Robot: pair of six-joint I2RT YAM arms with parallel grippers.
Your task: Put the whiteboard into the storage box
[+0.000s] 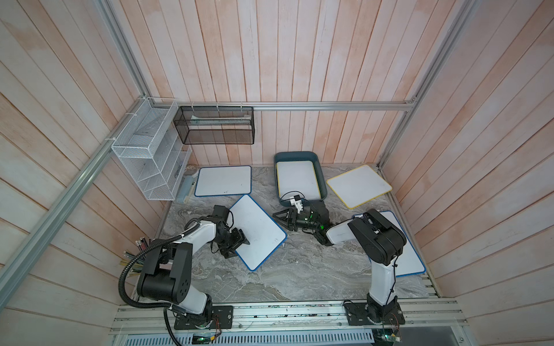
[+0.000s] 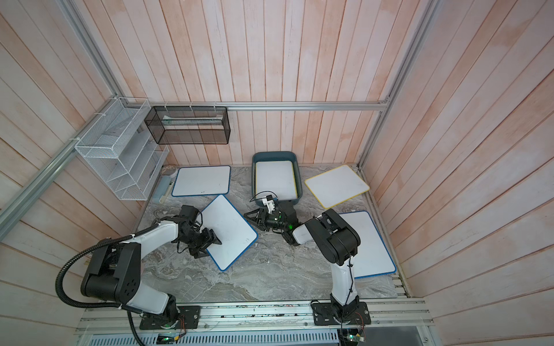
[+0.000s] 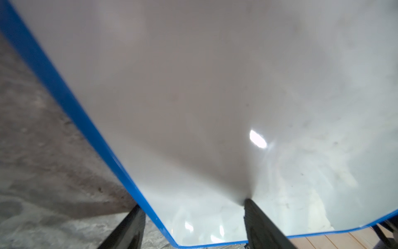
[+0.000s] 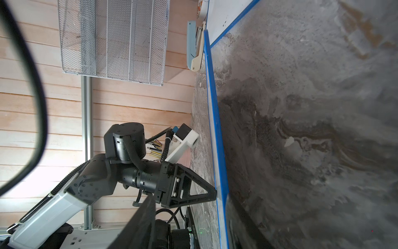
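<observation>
A blue-edged whiteboard lies aslant in the middle, between my two arms. Parts of it look raised off the table, with dark shade beside its edge. At its left side my left gripper is open; in the left wrist view one finger is at the blue rim, the other over the white face. My right gripper is open by the right side, where the board's thin edge runs down to the right-hand fingertip. A blue-green storage box stands at the back, holding a yellow-edged whiteboard.
Other whiteboards lie at the back left, back right and under the right arm. A black mesh basket and white wire shelves hang at the left. Bare table shows in front.
</observation>
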